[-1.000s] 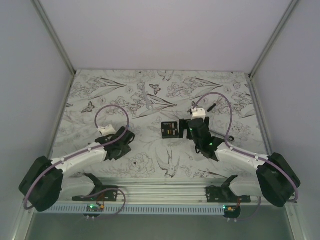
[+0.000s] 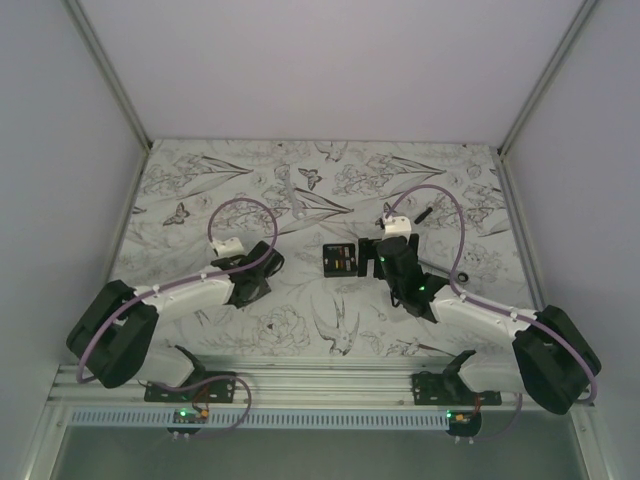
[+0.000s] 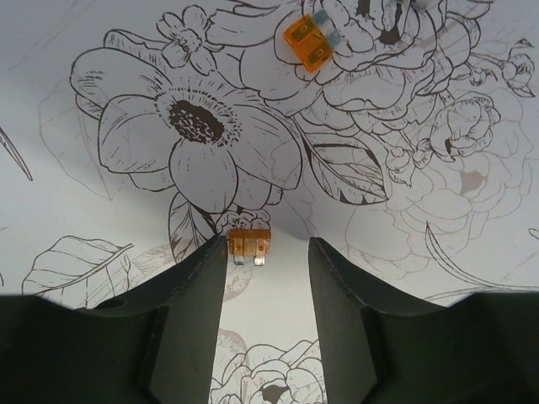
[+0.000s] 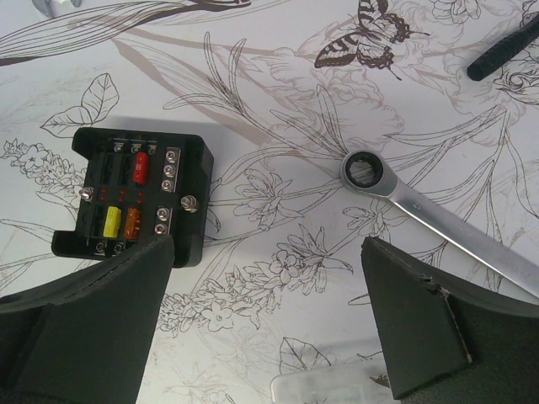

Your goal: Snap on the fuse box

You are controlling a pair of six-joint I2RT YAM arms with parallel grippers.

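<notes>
A small orange fuse (image 3: 249, 244) stands between the fingertips of my left gripper, which is part open around it, not visibly touching it. One more orange fuse lies farther back in the left wrist view. The black fuse box (image 4: 139, 194) (image 2: 340, 260), holding red, yellow and brown fuses, sits at the table's middle. My right gripper is open above the table, just right of the fuse box.
A ratchet wrench (image 4: 455, 227), a dark-handled tool (image 4: 505, 50) and a clear plastic piece (image 4: 320, 387) lie on the right side. The table's back middle is mostly free.
My left arm has moved rightward and slightly toward the back of the table. The right arm has not visibly moved.
</notes>
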